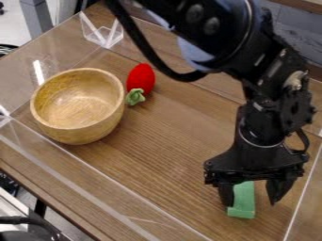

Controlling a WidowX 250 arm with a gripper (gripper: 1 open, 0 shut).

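Note:
The black gripper (251, 177) is low over the right side of the wooden table, its fingers around the upper end of a green block (242, 207) near the front edge. Whether the fingers touch or hold the block is hard to tell, as the gripper's body hides part of it.
A wooden bowl (78, 80) sits on the left of the table (138, 179). A red pepper-like object (141, 77) with a green top lies beside it. A clear container (104, 30) stands at the back left. The middle of the table is bare.

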